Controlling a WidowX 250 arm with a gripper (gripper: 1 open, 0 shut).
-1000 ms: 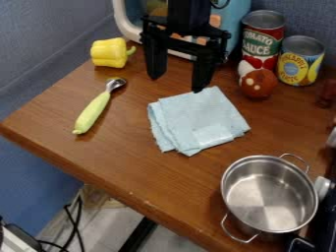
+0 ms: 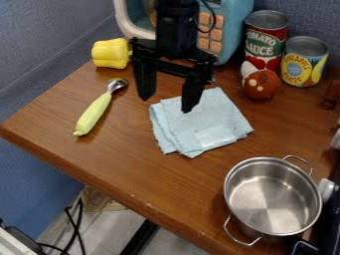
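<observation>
My black gripper (image 2: 167, 92) hangs above the wooden table, its two fingers apart with nothing between them, over the back edge of a folded light blue cloth (image 2: 200, 127). To its left lies a yellow-green peeler or scoop (image 2: 93, 113) with a metal head, and behind that a yellow pepper-like object (image 2: 110, 54). A round reddish-brown object with cream-white spots (image 2: 261, 85) sits right of the gripper.
A tomato sauce can (image 2: 264, 38) and a yellow can (image 2: 304, 64) stand at the back right, beside a teal appliance (image 2: 226, 25). A steel pot (image 2: 272, 196) sits at the front right. The table (image 2: 146, 199) is bare at front left.
My gripper has moved down and slightly left toward the cloth over the last second. The objects on the table have stayed in place.
</observation>
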